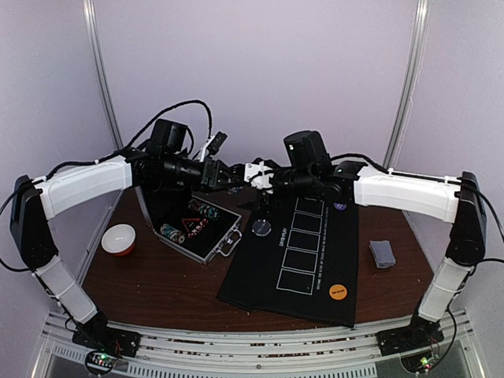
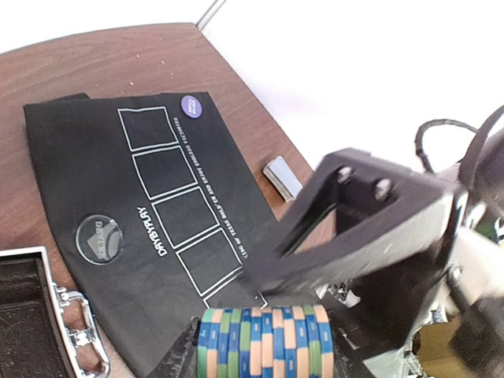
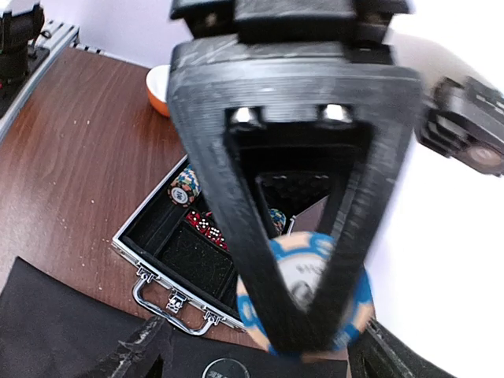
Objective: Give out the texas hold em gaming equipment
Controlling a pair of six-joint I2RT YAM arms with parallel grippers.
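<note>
A stack of blue, green and peach poker chips sits between the fingers of my left gripper, which is shut on it in the air. Close by, my right gripper faces it from the right, fingers apart. In the right wrist view, one end of the chip stack shows behind a left finger, with right fingers spread low on either side. The open metal case holds other chips and red dice. The black mat bears a clear dealer disc.
On the mat lie an orange disc and, at the far right, a purple disc. A grey card deck rests right of the mat. A white-and-red bowl stands left of the case. The front table is clear.
</note>
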